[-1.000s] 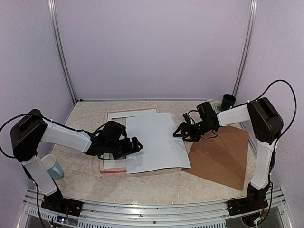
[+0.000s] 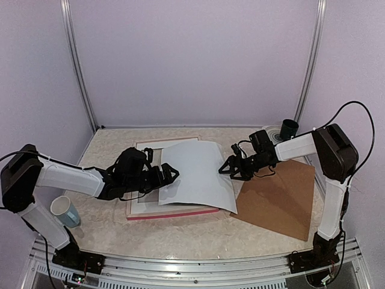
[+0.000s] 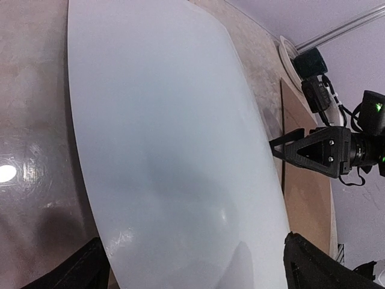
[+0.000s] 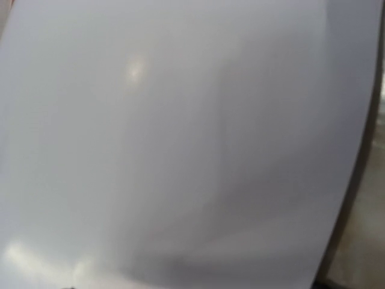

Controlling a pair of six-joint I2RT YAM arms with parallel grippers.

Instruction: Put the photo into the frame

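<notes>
A large white sheet, the photo (image 2: 198, 174), lies bowed over the right part of the picture frame (image 2: 174, 214), its right side reaching past the frame. My left gripper (image 2: 171, 174) is above the sheet's left part. In the left wrist view its fingers (image 3: 78, 268) stand wide apart, open, with the photo (image 3: 174, 132) spread below and between them. At the sheet's right edge is my right gripper (image 2: 225, 167), its fingers parted. The right wrist view is filled by the blurred photo (image 4: 180, 132), with its fingers almost out of sight.
The brown board (image 2: 280, 201) lies flat at the right, beneath the right arm. A light blue mug (image 2: 65, 211) stands at the left, and a dark cup (image 2: 289, 129) at the back right. The table's front strip (image 2: 180, 238) is clear.
My left gripper has shifted slightly back and left. The sheet's front edge has moved back and bows more, baring more of the frame's pink front edge. The right arm has stayed put.
</notes>
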